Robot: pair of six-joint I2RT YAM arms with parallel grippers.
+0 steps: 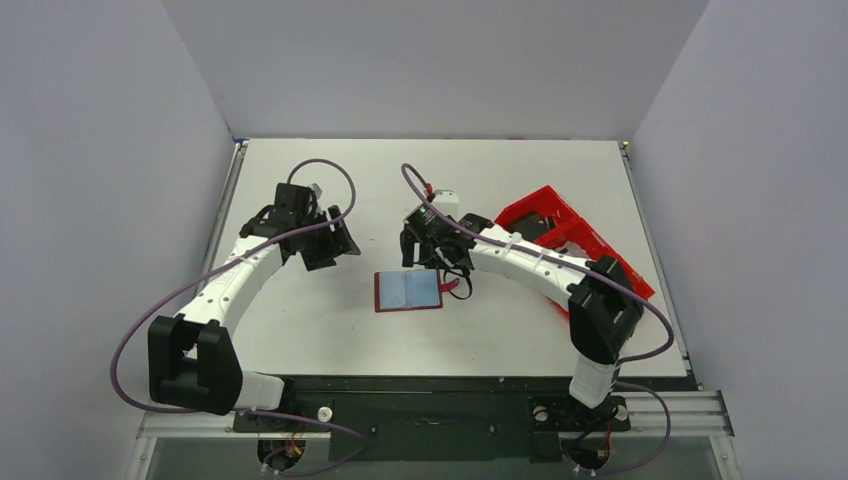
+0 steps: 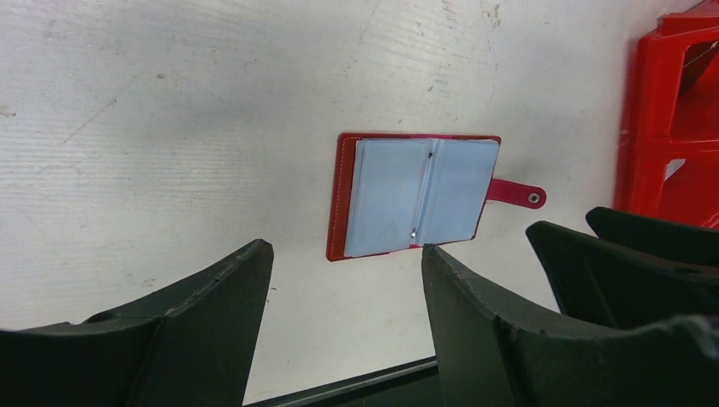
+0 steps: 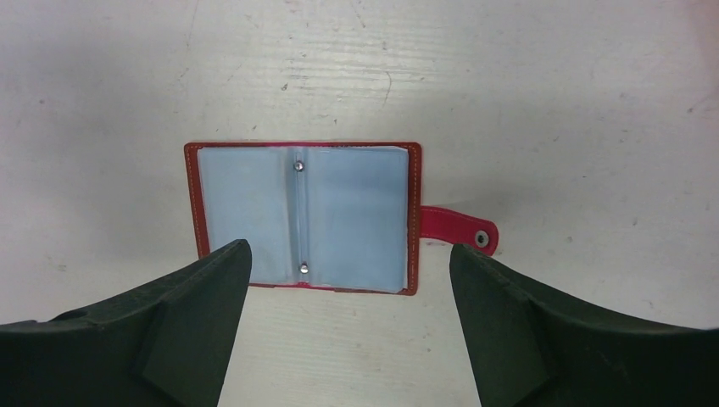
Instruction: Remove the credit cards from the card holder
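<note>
Spread flat on the white table, the card holder point(image 1: 408, 291) shows a dark red border, light blue clear sleeves and a red snap strap point(image 3: 462, 227) on its right. No separate card can be made out in the sleeves. My right gripper, open and empty, hangs over the holder; in the right wrist view the holder's near left corner passes behind one finger point(image 3: 208, 301). To the left of the holder my left gripper is also open with nothing between its fingers, and the holder point(image 2: 390, 199) lies fully in its view.
A red divided tray point(image 1: 530, 205) stands at the right of the table, partly hidden by my right arm. The right gripper's dark body point(image 2: 627, 263) intrudes at the right of the left wrist view. Bare table point(image 1: 300, 330) lies left of the holder.
</note>
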